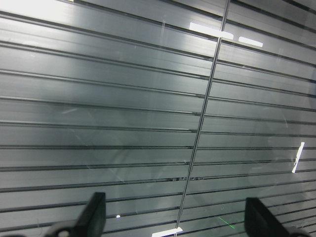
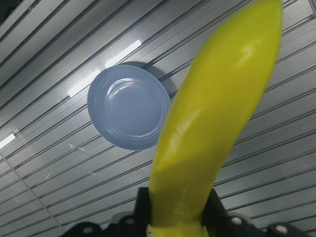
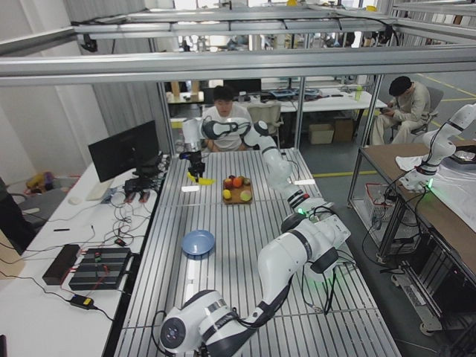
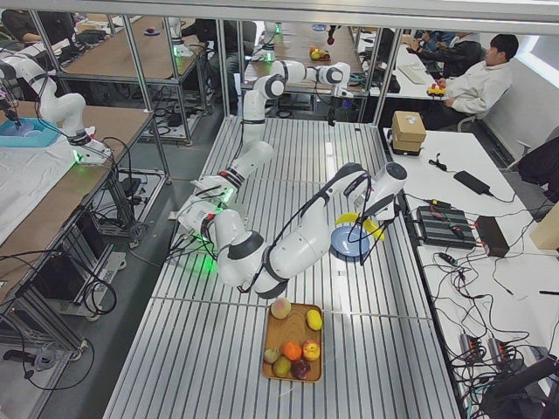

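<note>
My right gripper is shut on a yellow banana (image 2: 212,108), held by one end above the table in the right wrist view. Beyond it lies an empty blue plate (image 2: 123,108), also seen in the camera right view (image 4: 348,249). In the camera left view the banana (image 3: 204,181) hangs under my right gripper. My left gripper is open over bare slats, with nothing between its fingers. A wooden tray (image 4: 275,327) holds several fruits.
The slatted table (image 1: 123,98) is largely clear. A white side table (image 3: 44,223) with monitor, cables and black boxes runs alongside. A brown workbench (image 3: 450,216) with another arm stands across the aisle. A seated person (image 3: 223,111) is behind the table's end.
</note>
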